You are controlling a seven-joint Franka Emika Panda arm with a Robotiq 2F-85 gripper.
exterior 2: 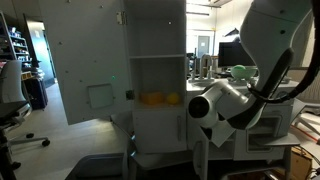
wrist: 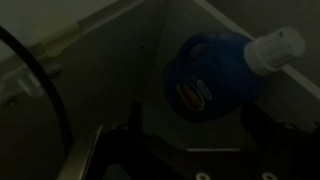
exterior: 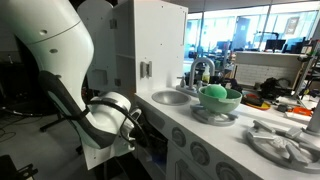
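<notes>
In the dim wrist view, a blue bottle (wrist: 212,75) with a white cap (wrist: 277,50) and a small label lies inside a dark, walled space that looks like a drawer or cabinet. My gripper shows as dark fingers along the lower edge of that view. Its fingers stand apart, and the bottle is ahead of them with no grasp visible. In exterior view 1 my arm (exterior: 105,125) bends down low beside the counter front, its fingertips hidden. Exterior view 2 shows the arm (exterior 2: 222,105) reaching down too, fingers unclear.
On the counter sit a green bowl (exterior: 220,101), a sink (exterior: 171,98) and a metal tray (exterior: 262,146). An open cabinet door (exterior 2: 90,60) stands left of shelves holding an orange bowl (exterior 2: 153,99). A dark cable (wrist: 45,80) crosses the wrist view's left side.
</notes>
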